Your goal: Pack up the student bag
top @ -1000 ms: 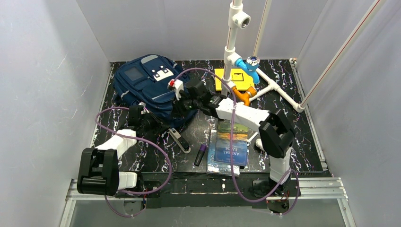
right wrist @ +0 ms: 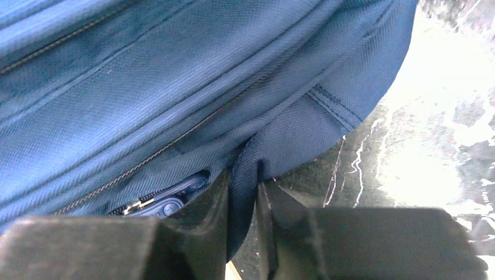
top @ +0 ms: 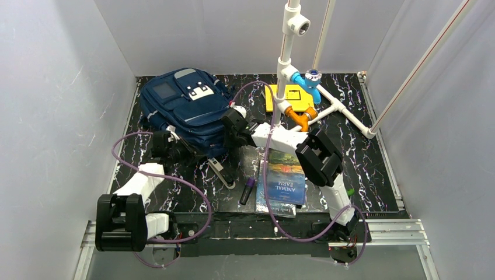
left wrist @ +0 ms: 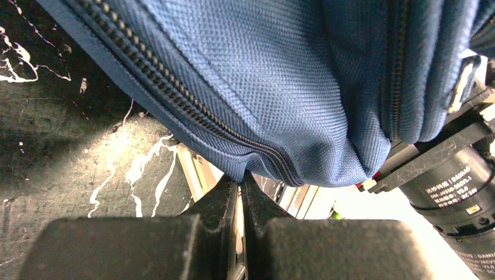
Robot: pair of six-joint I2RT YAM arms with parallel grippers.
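Observation:
The dark blue backpack (top: 190,105) lies on the table at the back left. At its near edge, my left gripper (top: 197,155) is shut; in the left wrist view a thin blue fabric edge (left wrist: 236,166) runs into the meeting fingertips. My right gripper is at the bag's near right corner, pointing down. Between its narrowly parted fingers hangs a fold of bag cloth (right wrist: 242,198); whether they press on it is unclear. A zipper pull (right wrist: 166,201) shows beside that fold. Books (top: 284,184) lie front right of the bag.
A grey-and-black handheld item (top: 222,173) lies just in front of the bag, with a purple-capped marker (top: 247,191) nearby. A yellow book (top: 299,96) lies at the back by white pipes (top: 341,109). The table's right side is mostly clear.
My right gripper has swung from tilted to more upright at the bag's corner, its forearm shifting left. The left arm moved slightly early on; the bag looks nearly unchanged.

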